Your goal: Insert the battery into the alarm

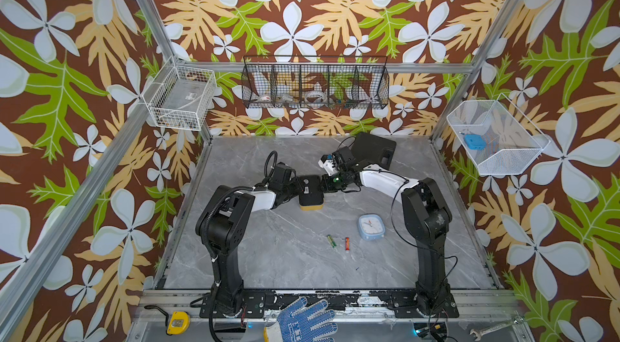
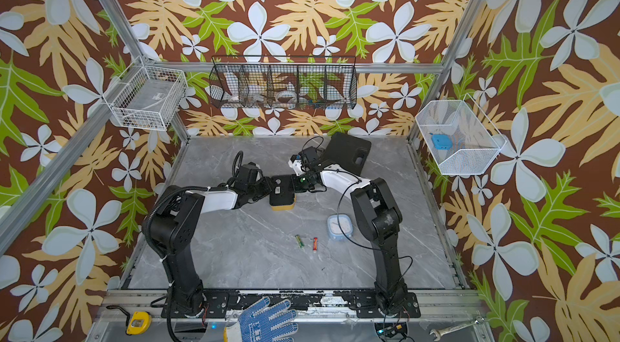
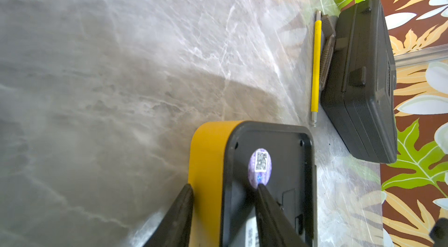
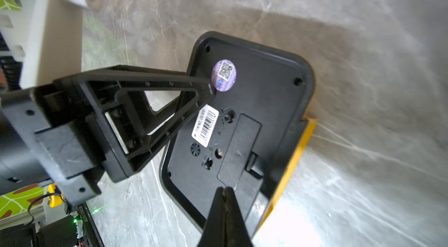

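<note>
The alarm clock [image 4: 275, 74], yellow with a black back, shows its back in both wrist views. My left gripper is shut on its side wall, one finger on the yellow side and one over the back. The battery cover [image 4: 240, 149] is still in place, with its latch [image 4: 255, 165] on one long side. My right gripper is shut with nothing between its fingers; the tips stand past the cover's end, clear of the latch. A green battery [image 1: 331, 240] and a red battery [image 1: 347, 243] lie on the table in front.
A light blue clock [image 1: 371, 226] sits right of the batteries. Behind the right arm lies a black case [image 1: 374, 150]; in the left wrist view a yellow pen-like tool [image 3: 316, 67] lies alongside it. The table's front left is clear.
</note>
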